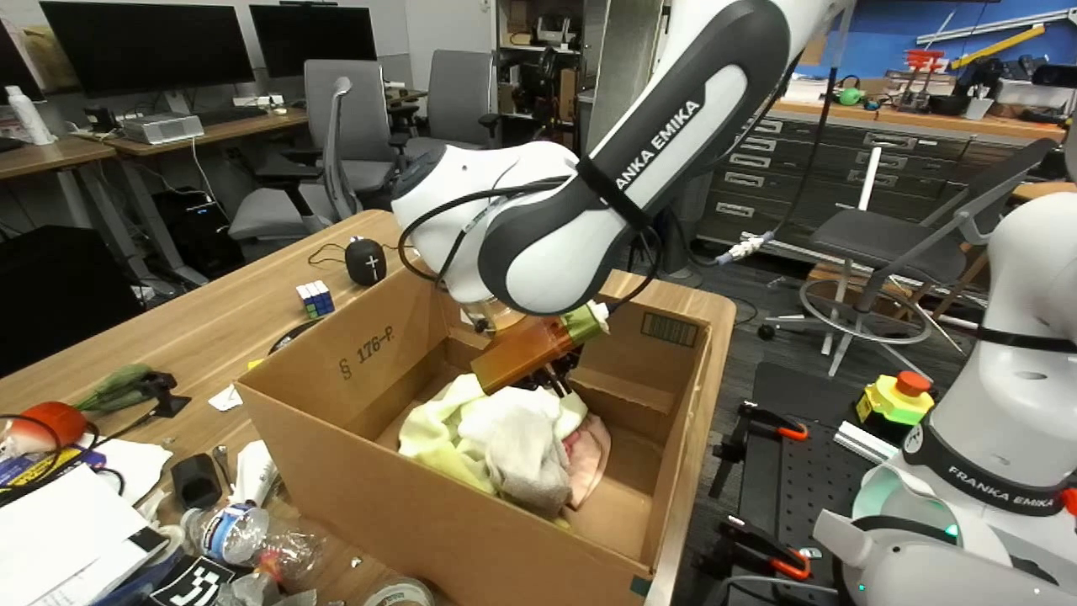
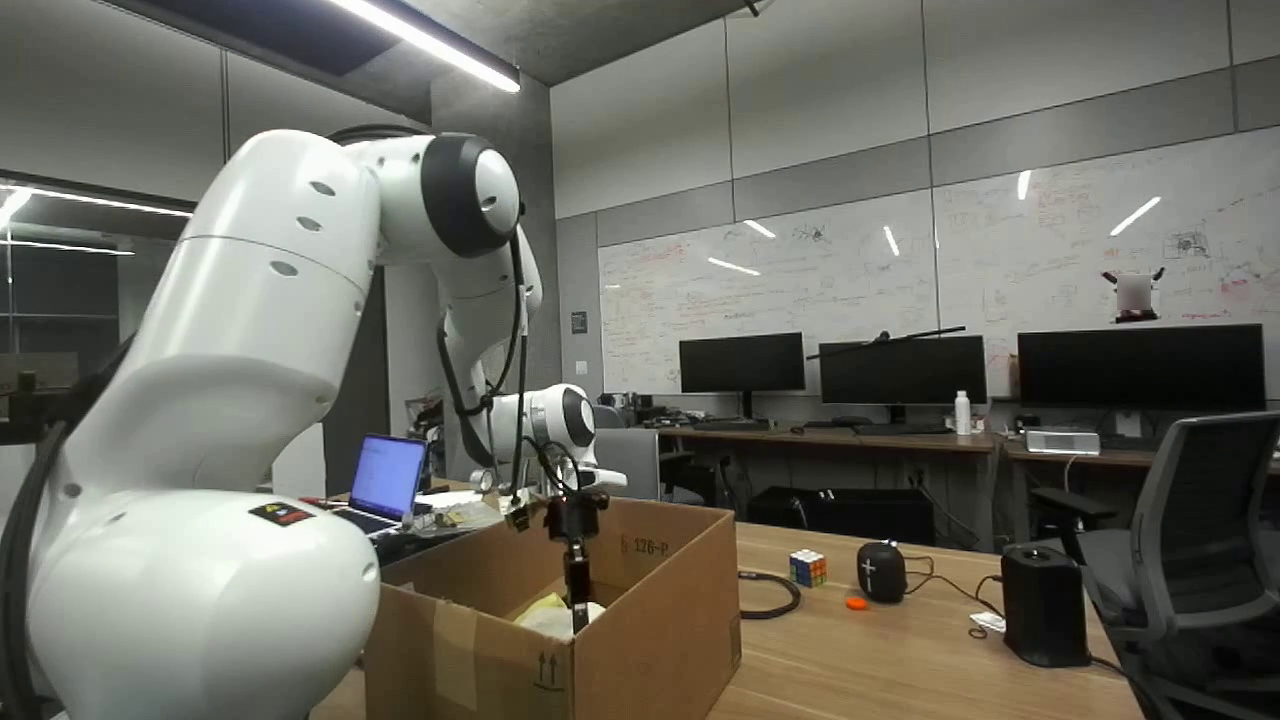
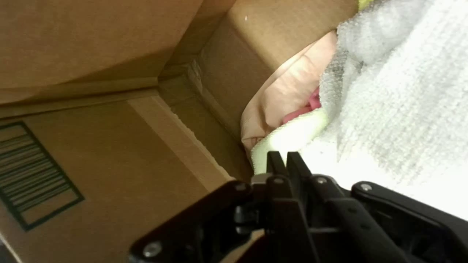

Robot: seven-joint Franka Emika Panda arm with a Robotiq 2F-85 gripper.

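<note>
Inside the large cardboard box (image 1: 333, 424) lies a heap of cloths. A white-grey cloth (image 1: 520, 439) rests on top, with a pale yellow cloth (image 1: 429, 429) along its left and a pink cloth (image 1: 588, 459) at its right. Over the heap is my gripper (image 1: 558, 385), pointing down. In the wrist view the gripper has its fingertips close together with a narrow gap, and no cloth shows clipped between them. Behind the tips appear the pale yellow edge (image 3: 291, 136) and the white cloth (image 3: 408, 109). Whether the tips touch cloth is hard to tell.
Tall box walls surround the gripper; the box floor (image 1: 631, 495) is bare at the right. On the table sit a puzzle cube (image 1: 315, 299), a black speaker (image 1: 365, 262) and a plastic bottle (image 1: 227, 534). The base of my arm (image 1: 969, 424) stands at the right.
</note>
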